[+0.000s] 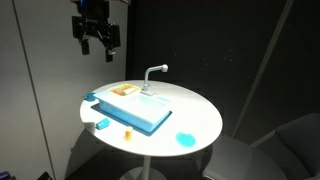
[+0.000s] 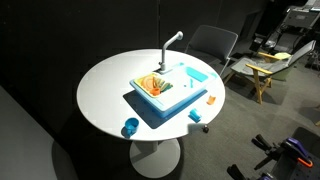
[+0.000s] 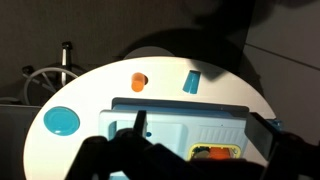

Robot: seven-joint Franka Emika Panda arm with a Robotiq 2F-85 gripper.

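Observation:
My gripper [image 1: 97,52] hangs high over the left side of a round white table [image 1: 205,110], its fingers spread wide with nothing between them. Below it sits a blue-and-white toy sink [image 1: 145,118] with a grey faucet [image 1: 155,70] and a yellow rack [image 3: 236,134] holding orange and other coloured pieces. In the wrist view, an orange cup [image 3: 138,79] and a light blue cup [image 3: 191,82] lie beside the sink's long side. A round turquoise plate [image 3: 61,121] rests near the table edge. A darker blue cup [image 2: 131,127] stands at the sink's rack end.
Grey chairs [image 2: 213,44] and a wooden-armed chair [image 2: 265,72] are off the table. Bare tabletop [image 2: 105,85] lies behind and beside the sink. The small cups and plate are close to the rim.

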